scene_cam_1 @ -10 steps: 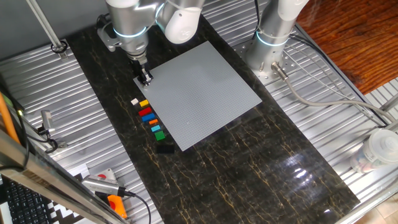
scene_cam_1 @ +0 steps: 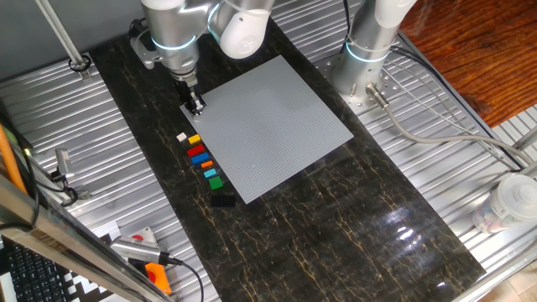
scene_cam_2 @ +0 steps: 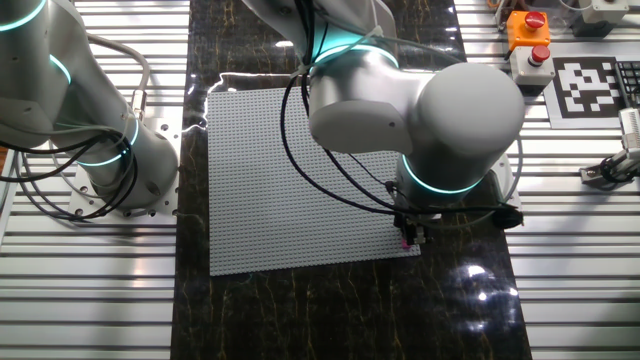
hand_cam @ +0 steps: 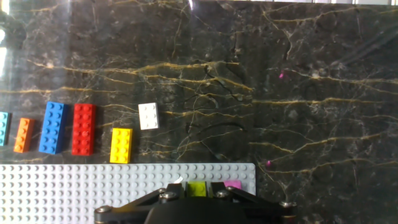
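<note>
The grey studded baseplate lies flat on the dark marbled board. My gripper points down at one corner of it. In the wrist view a lime-green brick fills the space between the fingers of my gripper, which looks shut on it. A pink brick sits on the plate's corner just right of the fingers; some pink also shows beside the gripper in exterior view 2. The lime brick's underside is hidden, so I cannot tell if it touches the plate.
Along the plate's edge lie loose bricks: white, yellow, red, blue, orange, light blue, green and black. The plate's middle is bare. Beyond its corner the marbled board is mostly clear.
</note>
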